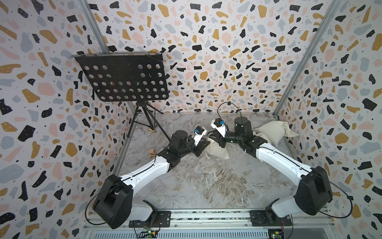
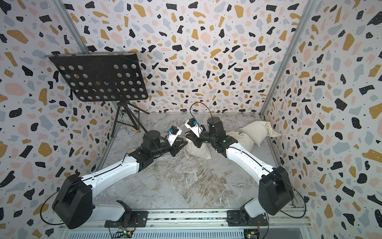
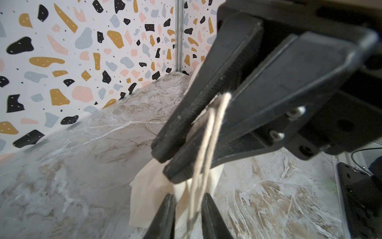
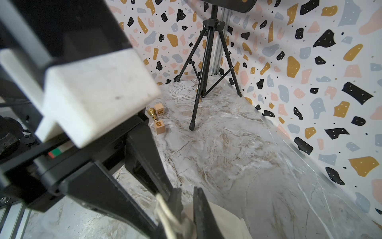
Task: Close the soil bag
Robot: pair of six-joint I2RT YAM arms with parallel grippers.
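The cream cloth soil bag (image 1: 217, 150) stands on the marble table below my two grippers, its top hidden between them. My right gripper is at its neck, with cloth between the fingers; whether they clamp it is unclear. A pale cord (image 3: 206, 155) loops across the right gripper's finger and runs down between the fingers of my left gripper. Those left fingers are part open, with a gap around the cord. From the left, the left gripper comes close against the right one.
Another cream bag (image 1: 274, 132) lies at the right wall, with one more (image 2: 242, 140) partly behind the right arm. A black stand (image 1: 143, 105) rises back left, near wooden blocks (image 4: 159, 127) and a gold piece (image 4: 152, 114). The front table is clear.
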